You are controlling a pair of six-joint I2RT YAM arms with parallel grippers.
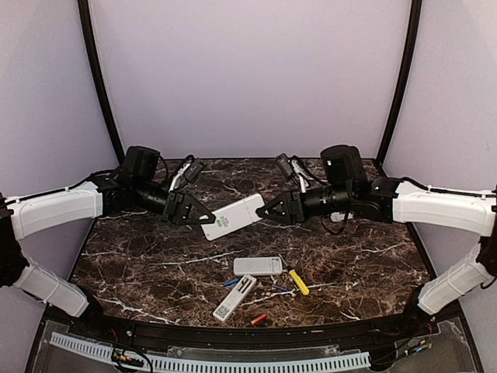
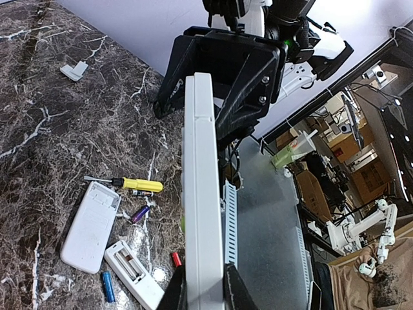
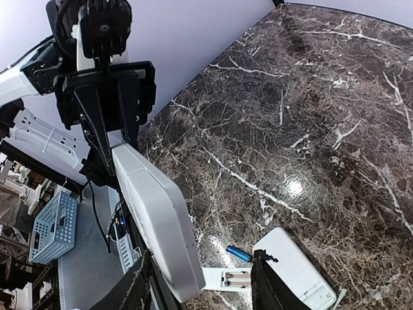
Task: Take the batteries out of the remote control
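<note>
A white remote (image 1: 233,217) is held up in the air by my left gripper (image 1: 205,217), shut on its left end; in the left wrist view the remote (image 2: 203,194) runs upright from those fingers. My right gripper (image 1: 271,210) is part open at the remote's right end, and in the right wrist view that end (image 3: 174,258) reaches between its fingers. Below lie an opened white remote (image 2: 134,274) with cells in its bay, a white case (image 1: 258,266), and loose batteries: blue (image 2: 108,286), purple (image 2: 140,214), red (image 2: 176,258).
A yellow screwdriver (image 1: 299,282) lies right of the case. A small white piece (image 2: 74,71) sits farther back on the dark marble table (image 1: 155,272). The back and sides of the table are mostly clear; its front edge is close below the opened remote.
</note>
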